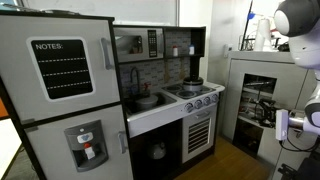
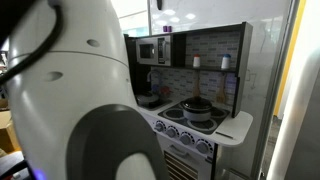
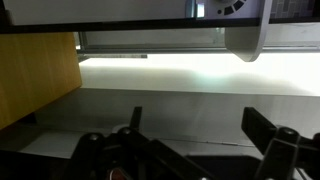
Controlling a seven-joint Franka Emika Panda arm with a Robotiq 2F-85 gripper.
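In the wrist view my gripper is open, its two dark fingers wide apart with nothing between them. A pale panel lies beyond the fingers. The white arm stands at the right of exterior view 1, and in exterior view 2 it fills the left foreground. A toy kitchen has a lidded pot on its stovetop and a kettle in the open space below the sink. To the right of that space is the oven door.
A tall toy fridge adjoins the kitchen at the left. Two canisters stand on the shelf above the stove. Bare wooden floor lies between the kitchen and the arm. A wooden surface borders the left of the wrist view.
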